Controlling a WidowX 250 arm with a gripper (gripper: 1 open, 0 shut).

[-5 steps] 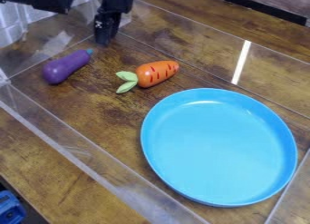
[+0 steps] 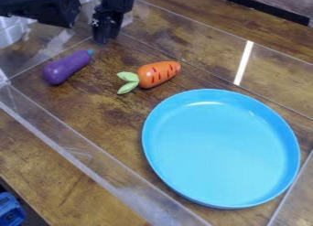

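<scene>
The black gripper [image 2: 105, 25] hangs at the top left, dark and partly merged with the arm, above and behind the toys; whether it is open or shut is unclear. A purple toy eggplant [image 2: 66, 69] lies on the wooden surface at the left. An orange toy carrot [image 2: 158, 73] with pale green leaves lies near the middle, right of the eggplant. A large blue plate [image 2: 221, 147] sits at the lower right.
Clear plastic walls border the wooden floor on the left and bottom. A blue object [image 2: 9, 211] is at the lower left corner, outside the wall. A white strip lies on the wood right of the carrot.
The dark arm at the top left has shifted slightly over the last second. The eggplant, carrot and plate have not moved.
</scene>
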